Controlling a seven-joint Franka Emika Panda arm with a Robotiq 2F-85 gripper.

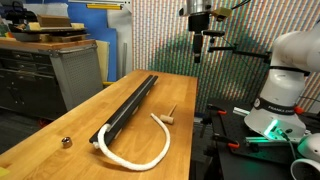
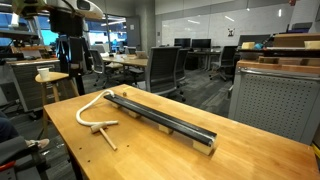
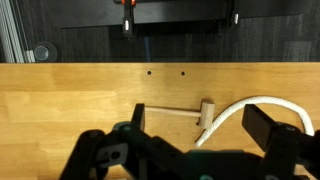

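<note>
A small wooden mallet (image 1: 167, 119) lies on the wooden table (image 2: 150, 160). In the wrist view the mallet's handle (image 3: 172, 110) points left and its head is at the right. Close beside the head curves a white rope (image 3: 262, 100); in exterior view 1 the rope (image 1: 142, 166) bends round toward the table's near part. High above the tabletop, near the table's right edge in exterior view 1, hangs my gripper (image 1: 197, 57). Its fingers are spread wide in the wrist view, with nothing held; the mallet shows far below the gap.
A long black rail (image 2: 165, 121) runs along the table beyond the mallet and rope. A small metal cup (image 1: 66, 142) stands left of the rail in exterior view 1. Bare wood lies around the mallet's handle. A grey cabinet (image 2: 268, 98) stands past the table.
</note>
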